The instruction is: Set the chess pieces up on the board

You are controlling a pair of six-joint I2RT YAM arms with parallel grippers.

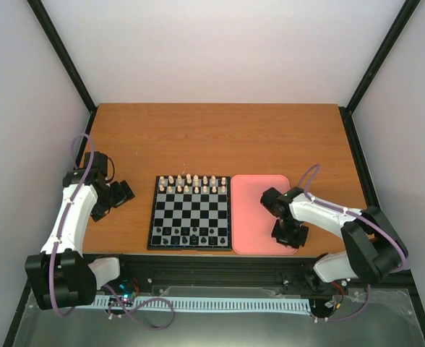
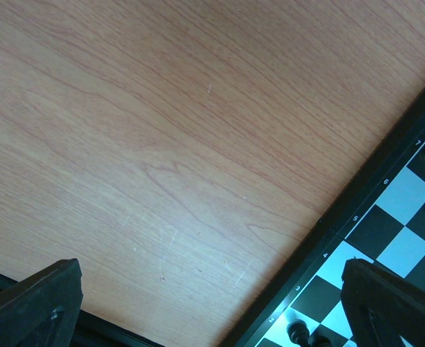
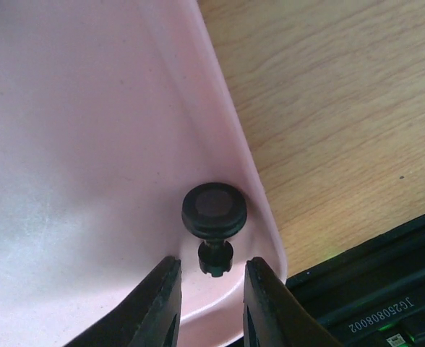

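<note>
The chessboard holds white pieces along its back rows and black pieces along its front rows. To its right lies the pink tray. In the right wrist view a black chess piece lies in the tray by its rim, just beyond the fingertips of my right gripper, which is part open with the piece's narrow end near the gap. My left gripper stands open over the wooden table left of the board, nothing between its fingers.
The back of the table is clear. A dark edge runs along the table front, beside the tray in the right wrist view. Another dark thing shows at the top left of that view, mostly out of frame.
</note>
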